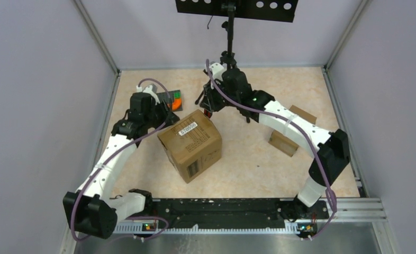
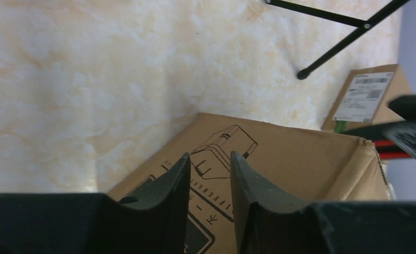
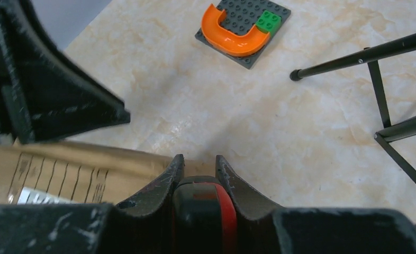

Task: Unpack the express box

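Observation:
In the top view the brown cardboard box (image 1: 203,135) stands turned at an angle left of centre, with its printed label up. My right gripper is shut on a black-and-red cutter (image 3: 198,198), held at the box's far right top edge; its blade cannot be seen. At the far left corner is my left gripper. Its fingers (image 2: 182,182) are a narrow gap apart in front of the printed cardboard, and whether they pinch any of it cannot be told.
A grey building plate (image 3: 253,21) with an orange curved piece (image 3: 232,39) lies behind the left gripper. A black tripod (image 1: 230,37) stands at the back. To the right lies a smaller brown box (image 1: 283,143). The front right floor is clear.

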